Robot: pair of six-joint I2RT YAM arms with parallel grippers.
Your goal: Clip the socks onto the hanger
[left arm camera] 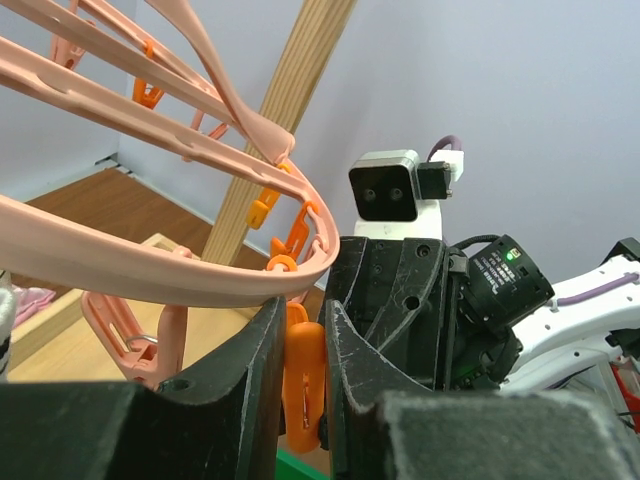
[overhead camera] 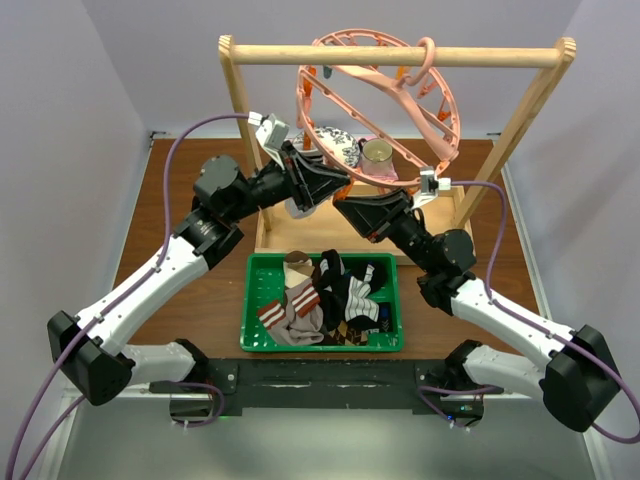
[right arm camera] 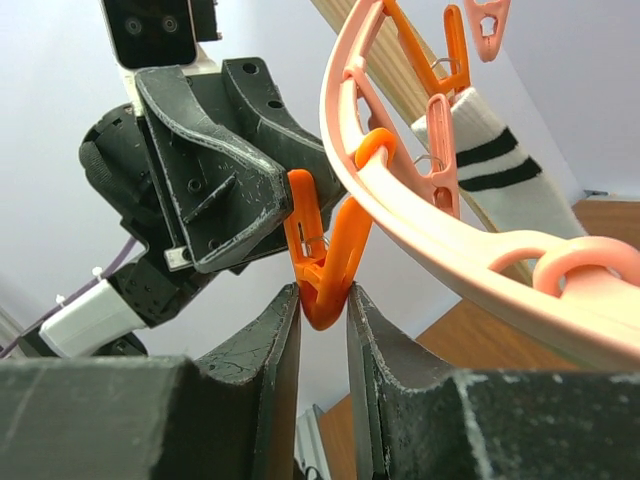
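The pink round hanger [overhead camera: 440, 130] hangs from the wooden bar. My left gripper is shut on an orange clip [left arm camera: 305, 375] at the hanger's lower rim. In the right wrist view, my right gripper has its fingertips at the narrow bottom end of that clip, slightly apart; whether they grip it is unclear. A white sock with black stripes [right arm camera: 500, 165] hangs behind the rim, near other clips. More socks [overhead camera: 300, 320] lie in the green bin [overhead camera: 250, 310] below.
The wooden frame [overhead camera: 510, 140] stands around the hanger, on a light board [overhead camera: 280, 235]. A glass [overhead camera: 377, 152] and a patterned object [overhead camera: 338, 142] sit behind the arms. Grey walls surround the workspace.
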